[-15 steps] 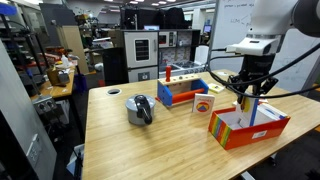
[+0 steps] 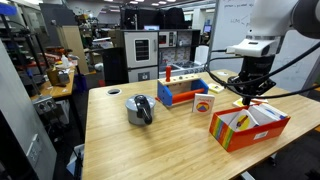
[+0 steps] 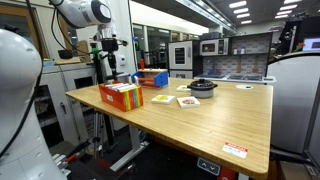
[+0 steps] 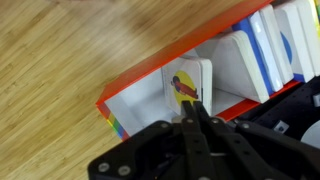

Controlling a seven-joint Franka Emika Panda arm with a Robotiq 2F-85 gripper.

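Observation:
A red-sided open box (image 2: 256,130) with a rainbow-striped end holds several thin white book-like items. In the wrist view, one white item with a colourful picture (image 4: 186,80) leans in the left part of the box. Beside a bare white stretch of box floor, others with a blue-edged book (image 4: 266,50) among them stand packed to the right. Over the box hangs my gripper, its dark fingers together and nothing visible between them. From the side, the gripper (image 2: 245,97) is just above the box opening.
A grey pot (image 2: 139,110) with a dark handle stands on the wooden table to the left. Behind the box are a white card with a rainbow (image 2: 203,103) and a blue rack (image 2: 183,88). The table's near left part is clear.
A second ago a blue-and-white item stood upright under my gripper; now it no longer stands there. The white item in the box's left part has tipped, showing a yellowish face.

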